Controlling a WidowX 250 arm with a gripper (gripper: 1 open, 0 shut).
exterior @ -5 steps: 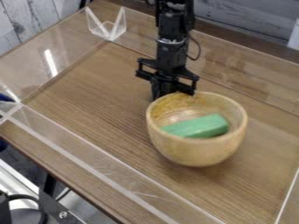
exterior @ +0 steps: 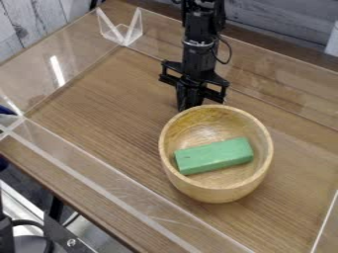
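Observation:
The black robot arm reaches down from the top centre to my gripper (exterior: 188, 103), whose tips are at the back rim of a round cream bowl (exterior: 180, 184). The fingers look close together, though they are small and dark; whether they touch the rim is hard to tell. A green rectangular block (exterior: 214, 154) lies tilted inside the bowl.
A clear plastic container (exterior: 121, 28) stands at the back left. The wooden table (exterior: 79, 119) is mostly bare to the left and right. A dark cable curls at the lower left corner.
The bowl has shifted toward the front, bringing the green block down in view with it. The arm and gripper have moved slightly, staying near the bowl's back.

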